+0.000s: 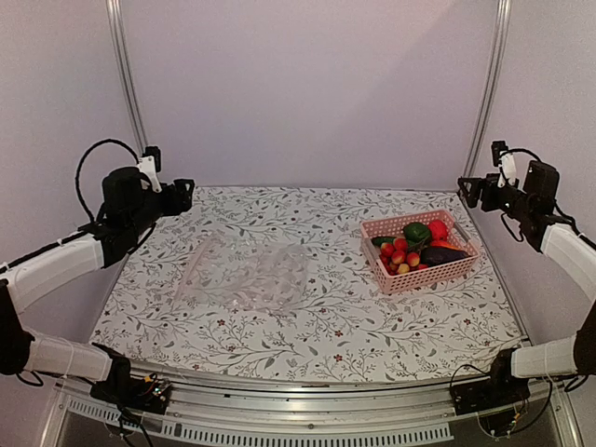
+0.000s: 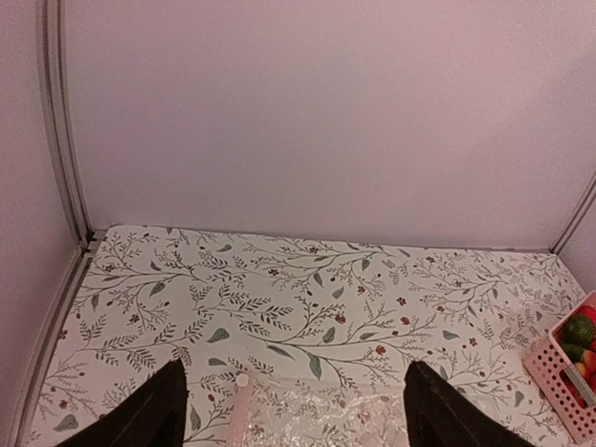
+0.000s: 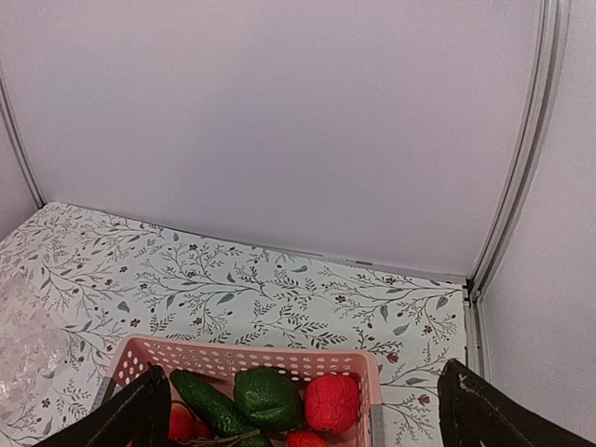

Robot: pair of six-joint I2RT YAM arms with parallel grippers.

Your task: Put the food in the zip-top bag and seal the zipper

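A clear zip top bag with a faint pinkish strip along its left side lies flat on the left half of the table. The food fills a pink basket on the right: several small red and yellow fruits, a green pepper, a dark eggplant, a red piece; a cucumber shows in the right wrist view. High at the left, away from the bag, my left gripper stands open and empty. Raised at the right, my right gripper is also open, nothing held.
The table wears a white floral cover and is bare in front, behind, and between bag and basket. A plain pale wall rises behind it. Metal rails run along the front edge.
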